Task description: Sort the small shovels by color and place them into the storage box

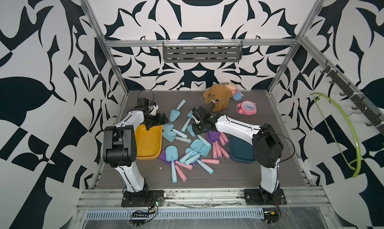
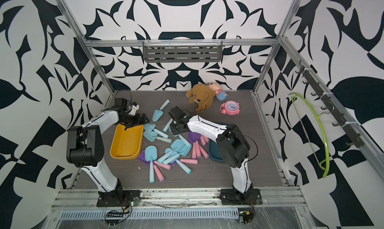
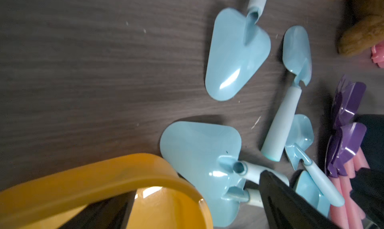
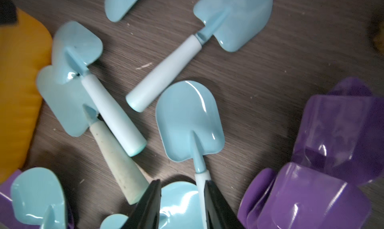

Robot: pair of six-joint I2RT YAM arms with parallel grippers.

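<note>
Light blue shovels with white or pale handles lie loose across the middle of the table. Purple shovels with pink handles lie beside the teal box, others under blue ones at front centre. My left gripper is open above the back rim of the yellow box, a blue shovel blade ahead of it. My right gripper hangs over the middle pile, fingers part open, above a blue shovel's handle; whether it touches cannot tell.
A brown plush dog, a doll and a pink clock stand at the back right. Free table shows at the back left and front edge.
</note>
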